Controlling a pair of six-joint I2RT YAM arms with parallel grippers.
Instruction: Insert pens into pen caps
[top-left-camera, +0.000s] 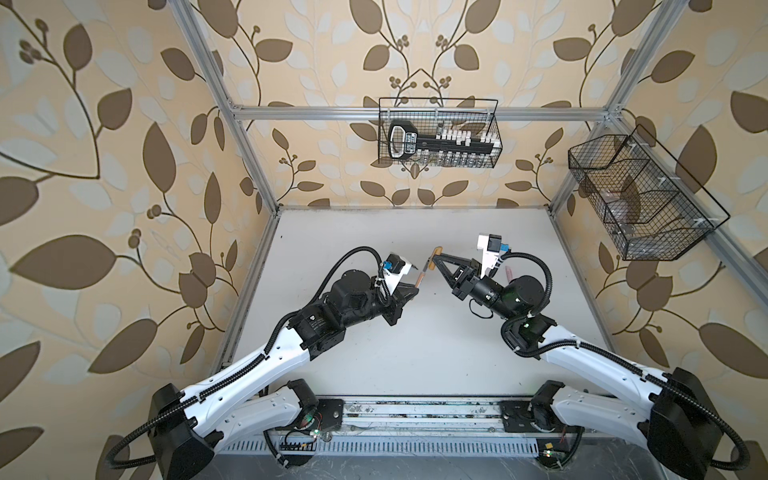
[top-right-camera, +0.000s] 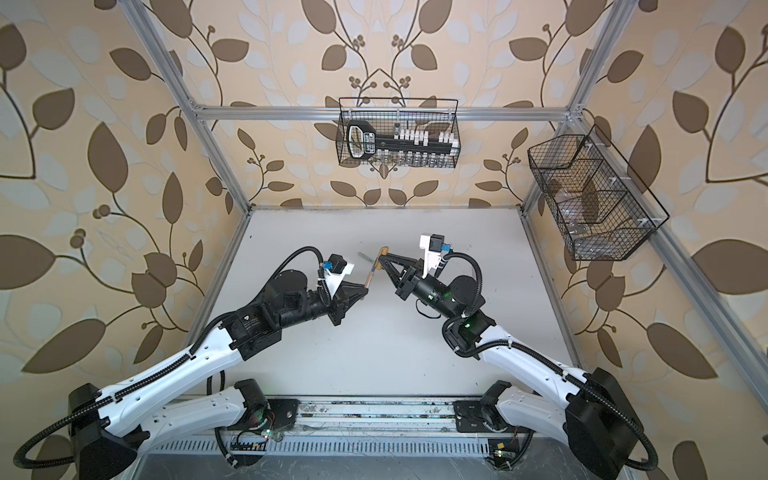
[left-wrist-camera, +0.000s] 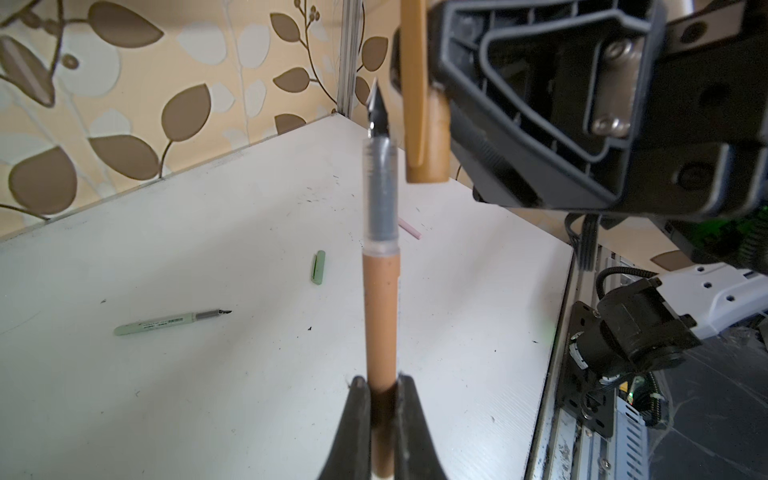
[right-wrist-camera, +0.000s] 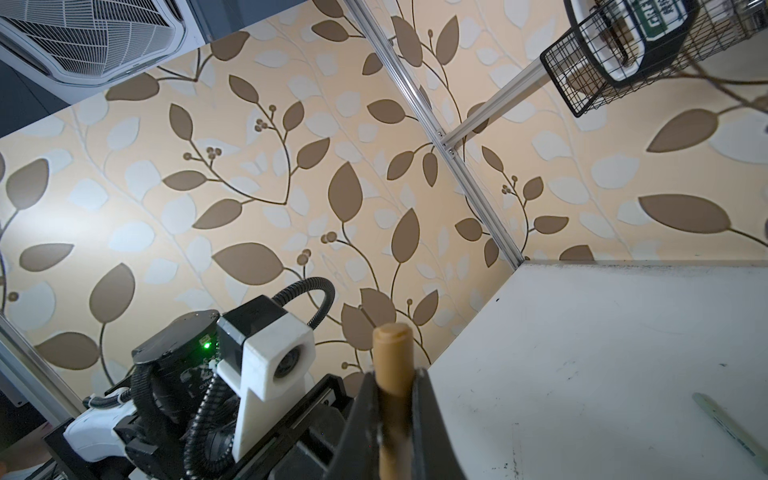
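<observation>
My left gripper (top-left-camera: 413, 289) is shut on an orange pen (left-wrist-camera: 381, 312), held upright with its dark nib uppermost in the left wrist view. My right gripper (top-left-camera: 436, 262) is shut on an orange cap (right-wrist-camera: 393, 360). The cap (left-wrist-camera: 428, 144) sits beside and slightly right of the nib, its lower end below the tip in that view; whether they touch I cannot tell. A green pen (left-wrist-camera: 164, 322), nib exposed, lies on the table with a small green cap (left-wrist-camera: 318, 267) apart from it. A pink piece (left-wrist-camera: 408, 228) lies farther back, partly hidden.
The white table (top-left-camera: 320, 240) is mostly clear. Wire baskets hang on the back rail (top-left-camera: 440, 144) and right rail (top-left-camera: 644, 200), above the table. The two arms face each other closely over the middle.
</observation>
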